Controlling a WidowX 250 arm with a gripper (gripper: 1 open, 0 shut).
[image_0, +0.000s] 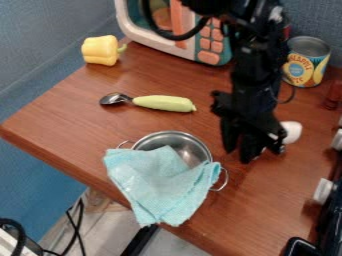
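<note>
The black robot arm hangs over the right half of the wooden table, its gripper (251, 142) low beside a small white object (290, 132) at its right; whether the fingers are open or shut is unclear. A steel pot (185, 141) with a light blue cloth (154, 188) draped over it sits at the front. A spoon (114, 98) with a pale yellow-green handle lies at centre left. A yellow pepper (102, 50) is at the back left.
A toy microwave (201, 30) stands at the back, with a can (306, 62) to its right. A small red item (334, 95) is at the right edge, above dark equipment (321, 220). The table's left part is mostly clear.
</note>
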